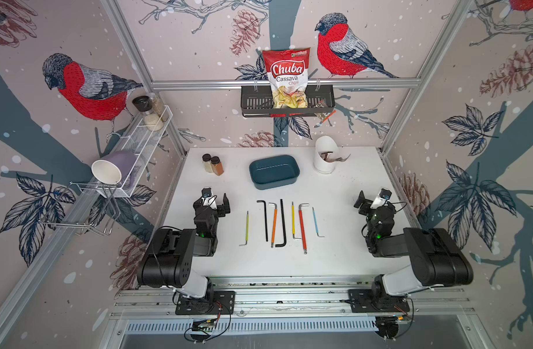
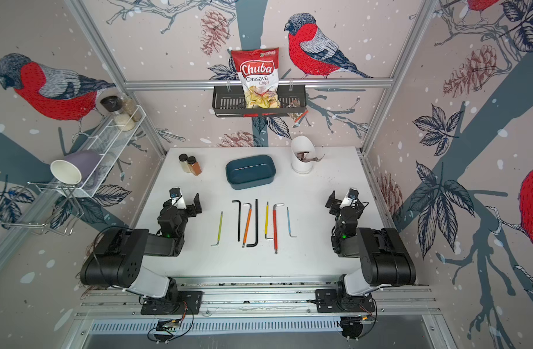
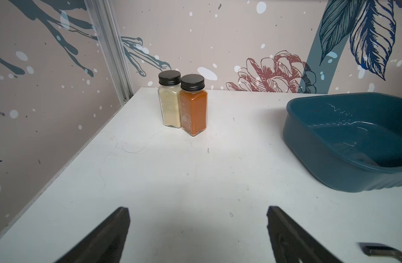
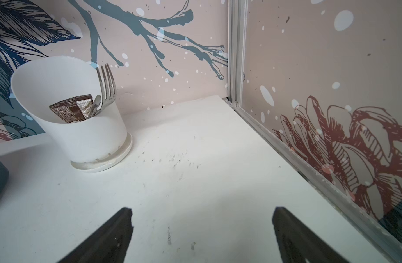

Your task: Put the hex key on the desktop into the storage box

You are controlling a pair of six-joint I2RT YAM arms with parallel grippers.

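Several hex keys lie side by side mid-desk: green (image 1: 246, 226), short black (image 1: 266, 224), orange (image 1: 274, 226), long black (image 1: 282, 218), yellow (image 1: 293, 218), red (image 1: 302, 229) and blue (image 1: 314, 221). Behind them sits a dark teal box (image 1: 274, 180), its inside looking empty in the left wrist view. My left gripper stands open at the desk's left, apart from the keys, nothing between its fingers. My right gripper is likewise open and empty at the right side.
Two spice jars (image 3: 193, 111) stand at the back left, and a white holder (image 4: 95, 135) with cutlery at the back right. A wire shelf with a mug (image 1: 112, 168) is on the left wall. A basket (image 1: 252, 107) with chips hangs at the back. The desk's front strip is clear.
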